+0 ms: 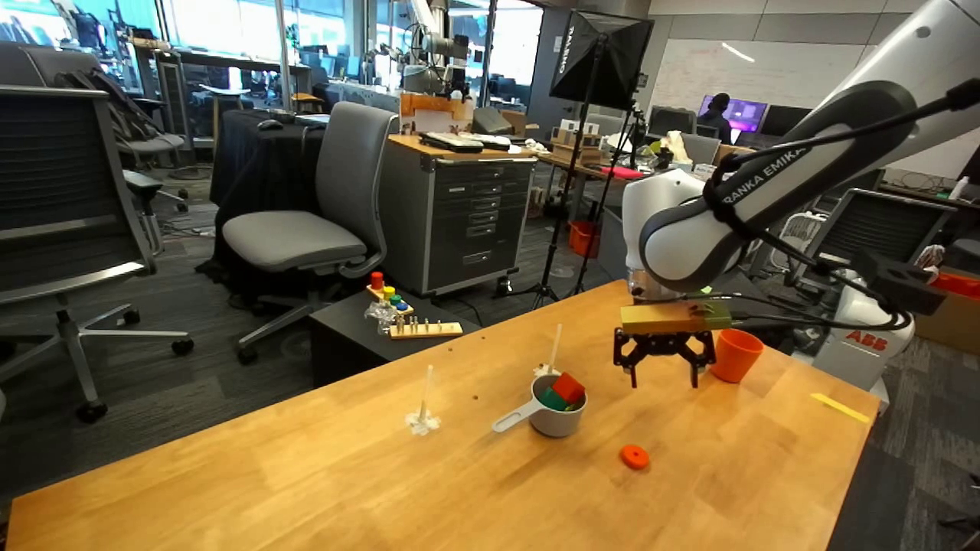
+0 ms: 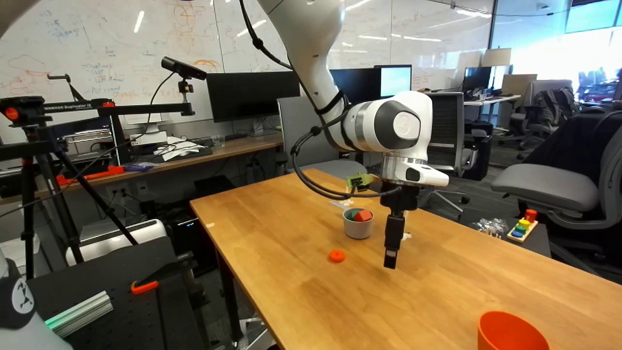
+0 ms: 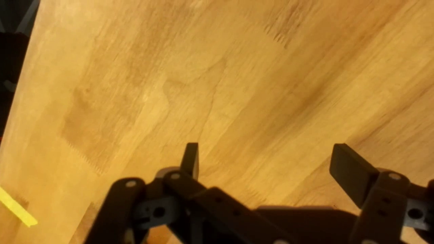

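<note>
My gripper [image 1: 664, 381] hangs open above the wooden table, its fingers wide apart and nothing between them. Only bare wood shows beneath it in the wrist view, between the two dark fingertips. A grey pot with a handle [image 1: 556, 421] holds a red block [image 1: 569, 387] and a green block [image 1: 552, 399]. Near it on the tabletop lies a flat orange ring [image 2: 336, 255], apart from the gripper. An orange cup [image 2: 508, 332] stands upright; in exterior view 1 it appears just right of the gripper.
Two thin upright pegs rise from the table [image 1: 276, 459]: one peg [image 1: 425, 395] left of the pot, another peg [image 1: 556, 347] behind it. Yellow tape [image 3: 17, 207] lies near one edge. The tabletop's left part in exterior view 1 is mostly clear.
</note>
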